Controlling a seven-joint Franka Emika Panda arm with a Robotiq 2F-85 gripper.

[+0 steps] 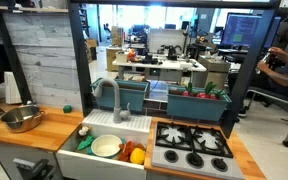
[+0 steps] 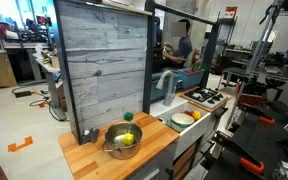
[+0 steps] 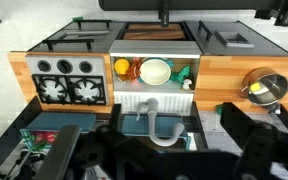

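My gripper stands open in the wrist view, its dark fingers wide apart with nothing held between them. Ahead of it is the sink, holding a pale round bowl. Beside the bowl lie a yellow item, an orange-red item and a green item. A metal pot rests on the wooden counter, apart from the gripper; something yellow is inside it. A small green object lies on the counter near the pot.
A grey faucet rises behind the sink. The black-grated stove adjoins the sink. Teal planters hang behind, one with red and green items. A wooden panel stands behind the pot. Bare counter lies between pot and sink.
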